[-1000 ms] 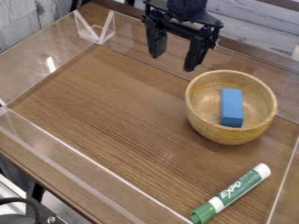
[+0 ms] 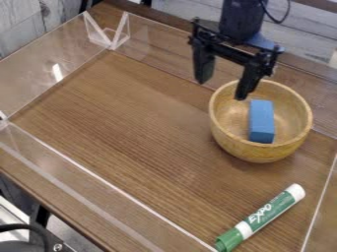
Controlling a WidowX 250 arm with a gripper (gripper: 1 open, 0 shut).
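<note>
My gripper (image 2: 223, 75) is in the upper middle of the camera view, open, its two dark fingers spread apart above the back left rim of a yellow bowl (image 2: 230, 138). A blue block (image 2: 261, 121) lies in the bowl, near its middle, below and right of the gripper. A green and white marker (image 2: 259, 217) lies on the table at the lower right.
The wooden table (image 2: 105, 128) is clear across the left and middle. A clear plastic object (image 2: 109, 33) stands at the upper left. Dark cables show at the lower left corner.
My gripper has shifted a little to the right and down, towards the bowl and its blue block. The bowl, block and marker look unchanged.
</note>
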